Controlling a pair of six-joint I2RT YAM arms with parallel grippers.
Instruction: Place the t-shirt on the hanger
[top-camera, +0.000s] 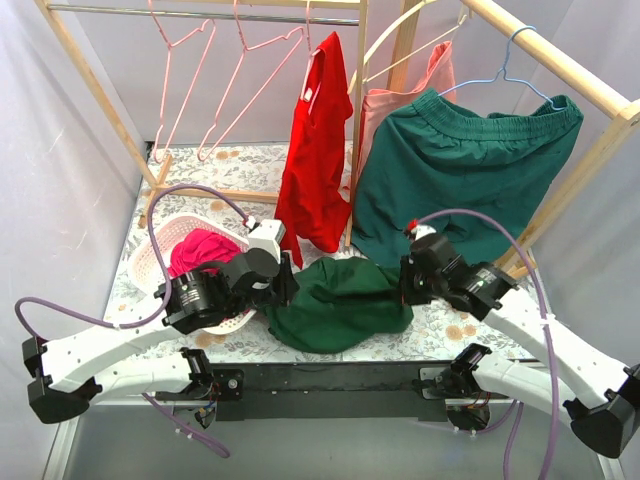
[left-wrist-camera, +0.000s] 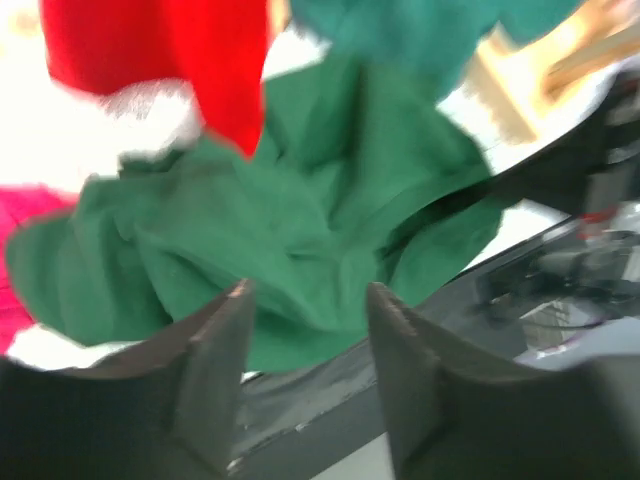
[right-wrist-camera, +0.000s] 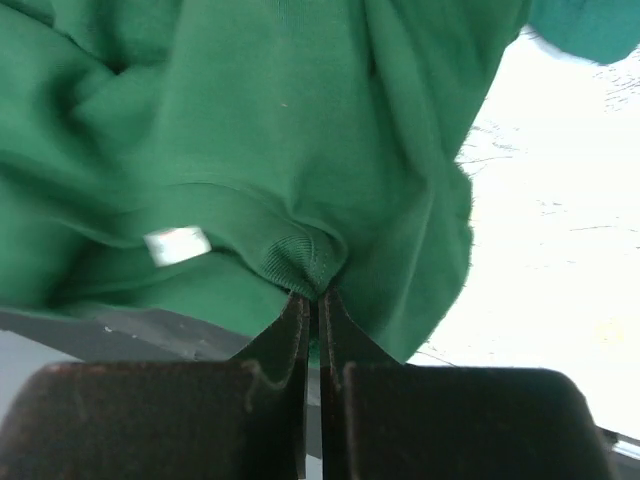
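A dark green garment (top-camera: 340, 305) lies crumpled on the table near the front edge, in the middle. Over its left end is my left gripper (top-camera: 287, 280); in the left wrist view its fingers (left-wrist-camera: 225, 325) stand apart, with the green cloth (left-wrist-camera: 300, 230) below and nothing gripped between them. At the garment's right end my right gripper (top-camera: 408, 283) is shut on the cloth, and a bunched fold (right-wrist-camera: 300, 250) shows at its fingertips. Two empty pink hangers (top-camera: 245, 50) hang from the rail at the back left.
A pale basket (top-camera: 148, 262) with pink-red cloth (top-camera: 200, 248) stands at the left, partly behind my left arm. A red garment (top-camera: 318, 150) hangs behind the green one. Teal shorts (top-camera: 470, 170) hang on a blue hanger (top-camera: 505, 75) at right.
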